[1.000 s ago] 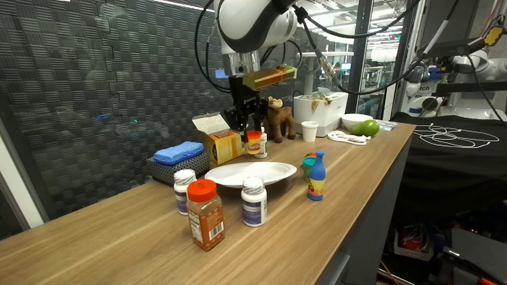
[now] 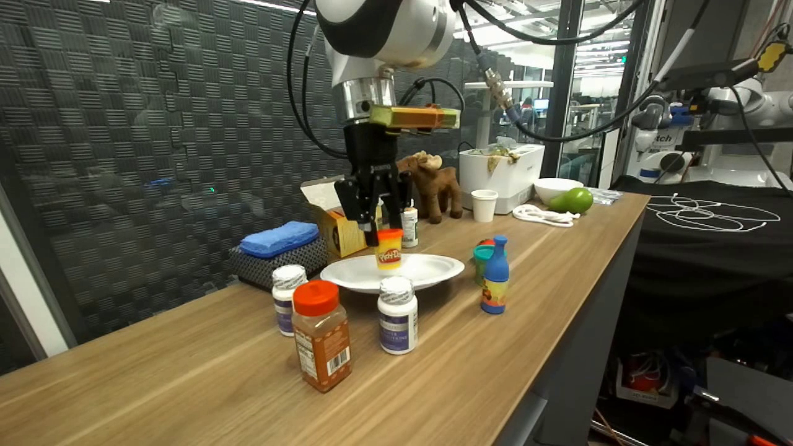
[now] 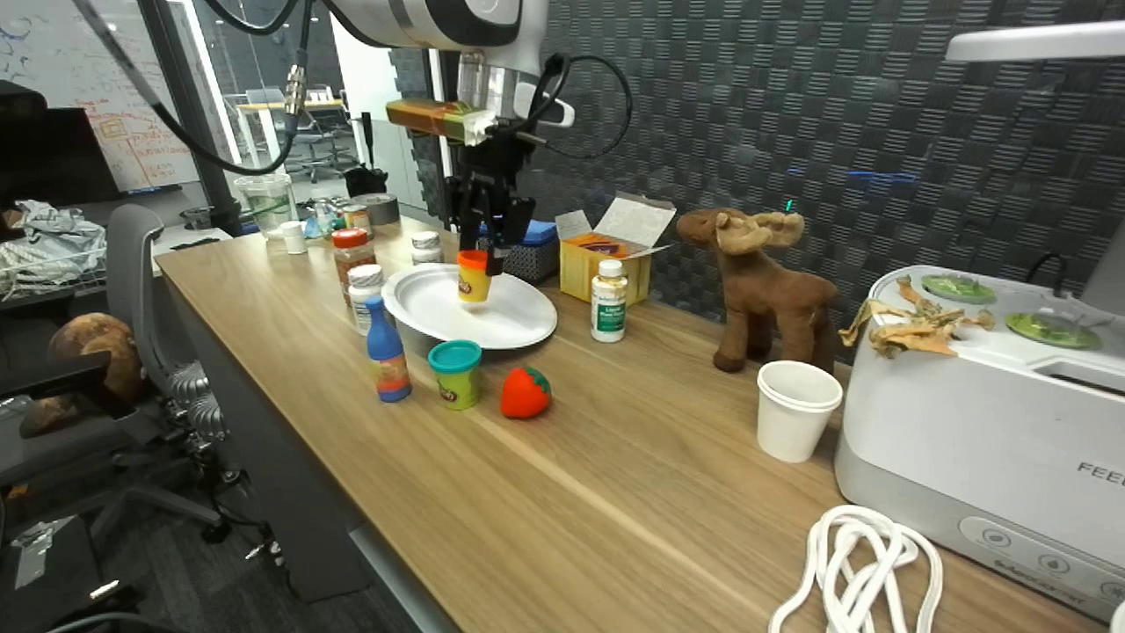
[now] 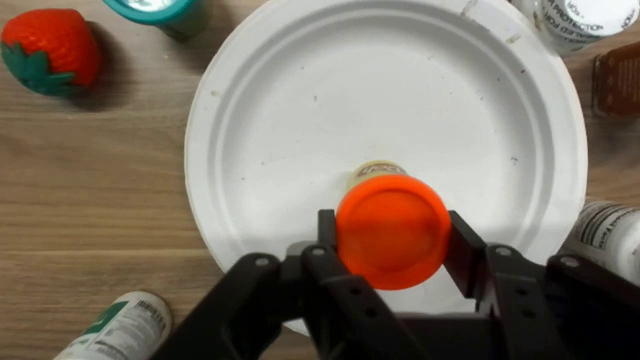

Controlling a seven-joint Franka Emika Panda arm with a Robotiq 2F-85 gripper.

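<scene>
A yellow Play-Doh tub (image 2: 388, 251) with an orange lid is held by my gripper (image 3: 480, 253), whose fingers are shut on either side of the lid. In the wrist view the orange lid (image 4: 393, 231) fills the gap between the two fingertips, and a bit of the tub's label shows beyond it. Below is a white plate (image 3: 422, 311); the tub stands upright over its inner area. Whether the tub's base touches the plate I cannot tell.
Around the plate stand white pill bottles (image 2: 398, 316), a red-capped spice jar (image 2: 321, 334), a blue bottle (image 3: 386, 353), a teal-lidded tub (image 3: 455, 374), a toy strawberry (image 3: 525, 392) and a white-capped bottle (image 3: 608, 301). An open yellow box (image 3: 601, 264) sits behind. The front right of the table is clear.
With the tub in its grip, my gripper has come forward and slightly to the left in exterior view 1, from behind the plate, near the yellow box, to over the plate. The other objects have stayed put.
</scene>
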